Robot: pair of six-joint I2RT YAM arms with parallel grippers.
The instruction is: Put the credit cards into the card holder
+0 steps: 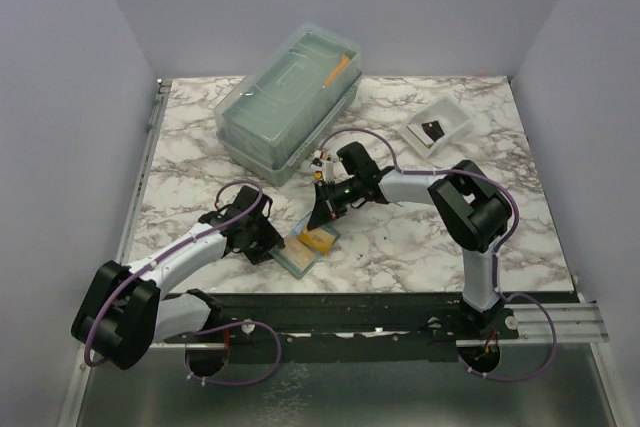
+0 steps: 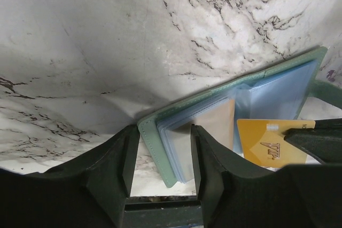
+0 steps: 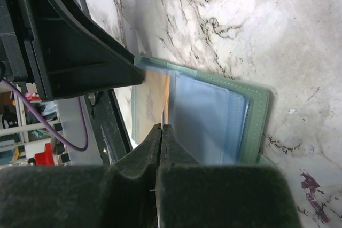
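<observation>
The green and blue card holder [image 1: 292, 258] lies open on the marble table, with a tan panel [image 2: 212, 129] at its left end. My right gripper is shut on a yellow card, held on edge over the holder; the right wrist view shows it nearly edge-on. Whether its lower edge is inside a pocket I cannot tell. At the holder's left corner, my left gripper is part open, one finger outside the corner and the other over the panel, the holder's edge lying between them.
A large clear lidded box [image 1: 285, 97] stands at the back left. Towards the back right is a white tray [image 1: 455, 119] with dark and pale items inside. Bare marble lies right of the holder, and the table's front edge runs close below it.
</observation>
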